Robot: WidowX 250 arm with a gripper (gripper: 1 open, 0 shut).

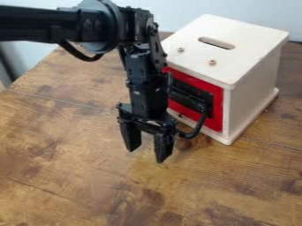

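Observation:
My black gripper [147, 143] hangs pointing down above the wooden table, its two fingers apart with nothing visible between them. Behind it and to the right stands a pale wooden box [248, 97] with a slot on its top and two small knobs. Its front carries a red panel [215, 94], partly hidden by my wrist and cable.
The brown table top [83, 185] is clear to the left of and in front of my gripper. Its far edge shows at the upper left, with a pale wall behind. The box takes up the back right.

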